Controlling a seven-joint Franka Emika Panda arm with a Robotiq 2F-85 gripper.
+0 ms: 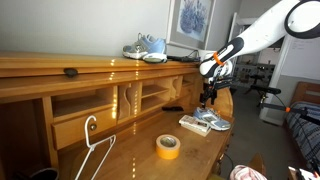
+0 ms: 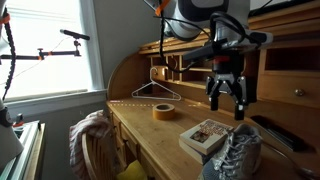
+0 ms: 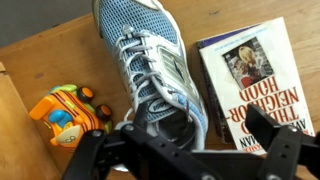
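Note:
A light blue and white sneaker (image 2: 238, 155) stands at the near end of the desk, laces facing up. My gripper (image 2: 227, 103) hangs just above it, open, with its fingers pointing down. From the wrist view, the shoe (image 3: 160, 65) lies lengthwise below my gripper, its dark opening between the two spread fingers. Nothing is held.
Close beside the shoe lies a paperback book (image 3: 250, 75). On its other side is an orange toy vehicle (image 3: 68, 115). Tape (image 1: 168, 147) and a white hanger (image 1: 92, 150) occupy the desk farther along. Another shoe rests on the upper shelf.

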